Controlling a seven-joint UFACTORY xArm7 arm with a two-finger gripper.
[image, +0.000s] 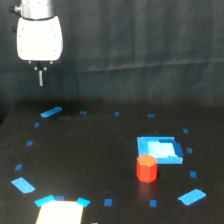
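Note:
My gripper (41, 79) hangs high at the far left, a thin dark shape below the white arm housing (39, 39). It is too small to tell whether its fingers are open or shut, and nothing shows hanging below it. Toward the right front of the black table stands a red block (147, 169) with a hexagonal top. Just behind it and slightly to its right is an open blue tray (176, 158) with a white patch inside. The block overlaps the tray's front left edge in this view; whether they touch, I cannot tell.
Blue strips (23, 185) and several small blue squares mark the black table (95, 150). At the bottom left a white object (60, 213) is cut off by the frame. The table's middle is clear. Dark curtain hangs behind.

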